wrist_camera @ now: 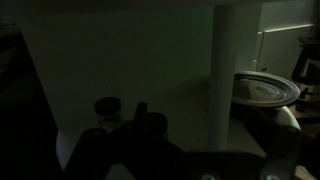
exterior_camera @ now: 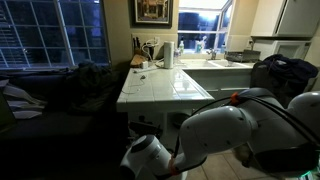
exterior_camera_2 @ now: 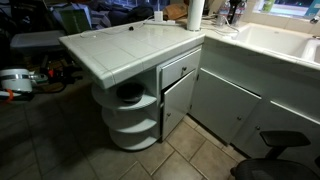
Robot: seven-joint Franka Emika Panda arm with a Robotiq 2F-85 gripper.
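Note:
In the wrist view, the dark fingers of my gripper reach into a dim, white-walled shelf space. How far apart they stand is lost in the shadow. A dark-lidded jar (wrist_camera: 108, 112) stands on the shelf to the left, and a second dark round lid (wrist_camera: 156, 123) shows just behind a finger. To the right, past a white post (wrist_camera: 221, 75), sits a round metal-rimmed dish (wrist_camera: 264, 90). Exterior view 2 has my gripper (exterior_camera_2: 66, 76) at the far left, beyond the counter's end; nothing can be made out between its fingers.
A white tiled counter (exterior_camera: 160, 88) overhangs rounded end shelves (exterior_camera_2: 131, 118), with a dark bowl (exterior_camera_2: 130, 92) on the upper one. A paper towel roll (exterior_camera: 168, 55) stands on the counter. A dark chair (exterior_camera_2: 275, 168) is at lower right. Tiled floor (exterior_camera_2: 185, 140) lies clear in front.

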